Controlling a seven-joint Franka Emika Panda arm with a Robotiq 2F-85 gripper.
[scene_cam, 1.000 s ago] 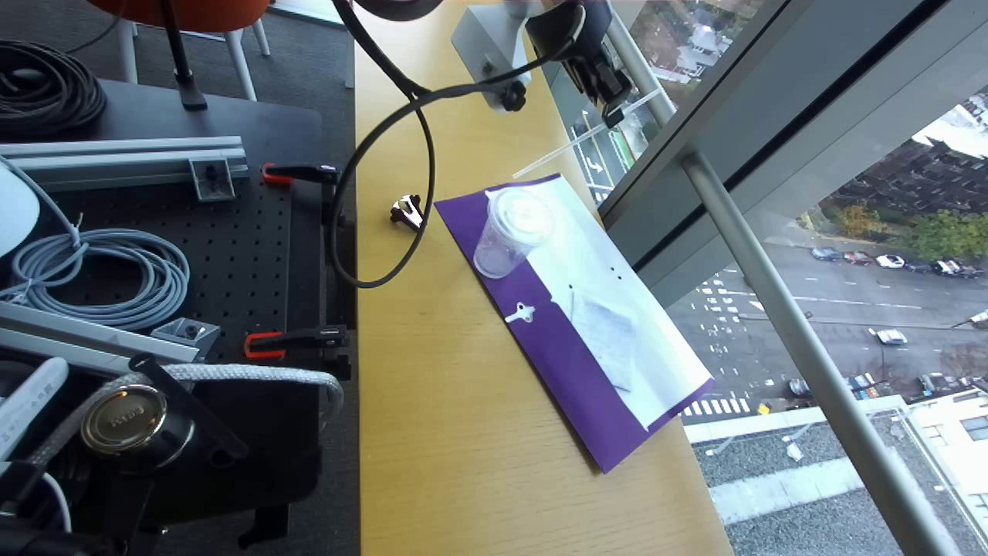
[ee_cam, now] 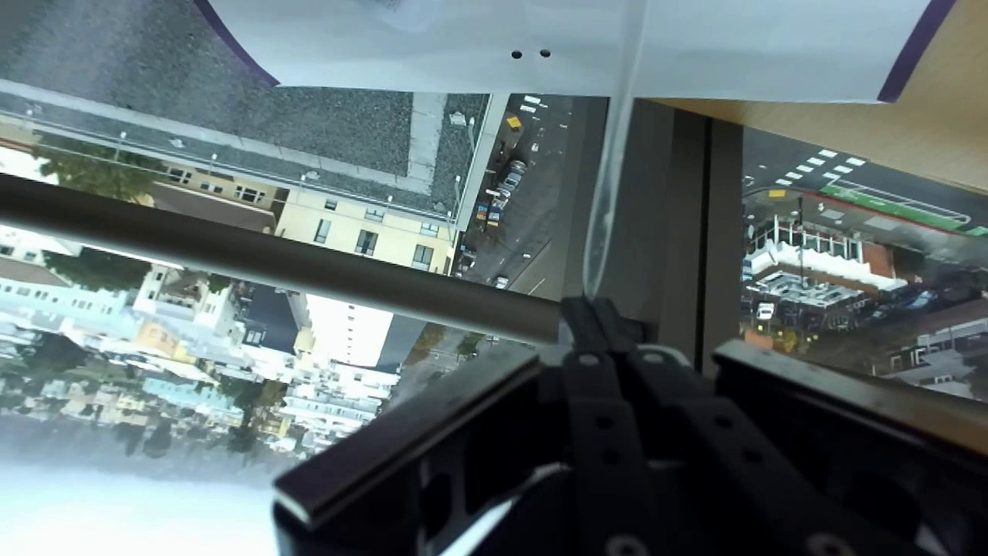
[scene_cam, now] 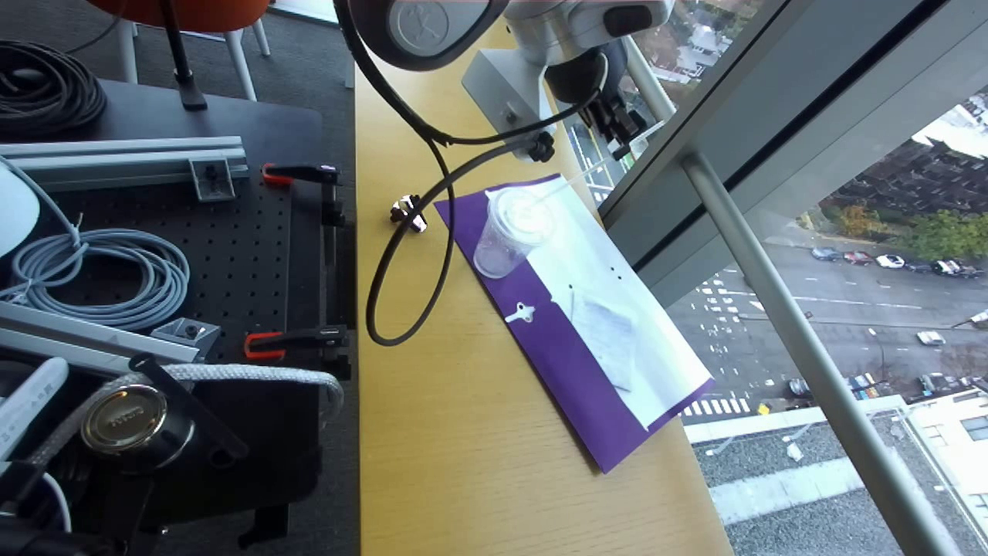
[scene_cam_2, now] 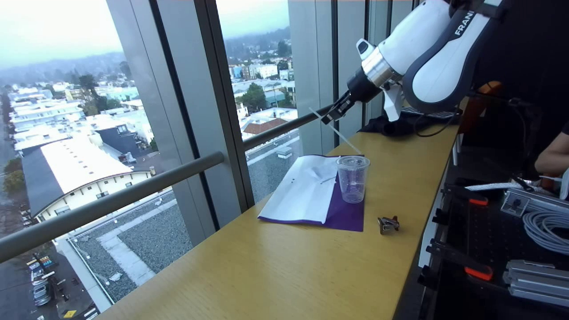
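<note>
My gripper is shut on a thin clear straw and holds it at a slant near the window. In the wrist view the straw runs up from between the closed fingertips, its far end beyond the frame. A clear plastic cup with a lid stands upright on a purple folder. From exterior view 1, the straw's lower end appears over the cup's lid; whether it touches the lid or enters an opening cannot be told.
White paper covers much of the folder. A small metal-and-dark object lies on the wooden table beside it. A rail runs along the window. The table's near part is clear.
My gripper has moved down and slightly right in exterior view 1, carrying the straw. Its lower end has gone from over the folder's top edge to over the cup's lid.
</note>
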